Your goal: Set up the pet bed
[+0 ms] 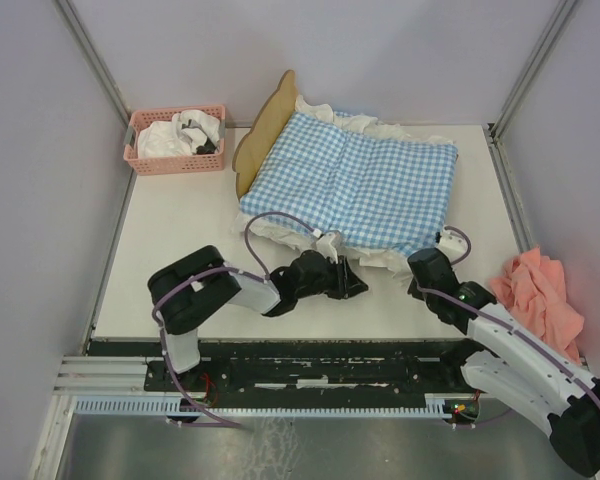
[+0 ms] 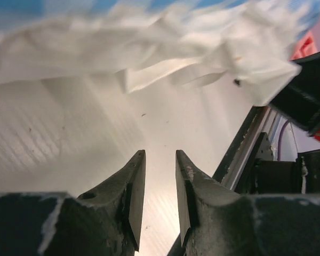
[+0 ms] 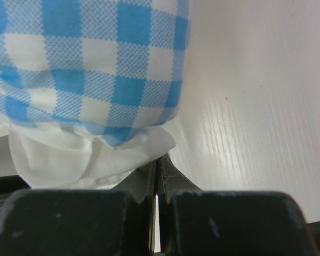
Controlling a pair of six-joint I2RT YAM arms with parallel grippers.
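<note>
The pet bed has a headboard (image 1: 270,125) and a blue-and-white checked sheet (image 1: 350,185) with a white frill (image 1: 385,257) along its edges. My left gripper (image 1: 352,284) is just in front of the bed's near edge. In the left wrist view its fingers (image 2: 134,186) are apart, with only bare table between them; the frill hangs beyond. My right gripper is shut at the near right corner of the bed. The frill touches its fingertips; whether any cloth is pinched there is hidden.
A pink basket (image 1: 181,168) with white cloth stands at the back left. Pink cloth (image 1: 540,300) is bunched at the right edge. Bare table (image 1: 155,260) lies to the left of the bed.
</note>
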